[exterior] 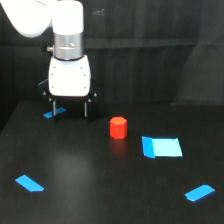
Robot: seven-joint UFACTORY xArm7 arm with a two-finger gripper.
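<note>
A small red block (pixel 118 128) with a hexagonal outline rests on the black table, right of the picture's middle. Up and to its left is my white gripper (pixel 70 104). Its two dark fingers are spread wide, and nothing shows between them. A clear gap separates the gripper from the red block.
Right of the red block lies a light blue flat piece (pixel 165 147) with a darker blue left edge. Blue strips mark the table at the front left (pixel 29 183), at the front right (pixel 199 192) and beneath the gripper. Bare black table fills the front middle; a dark curtain hangs behind.
</note>
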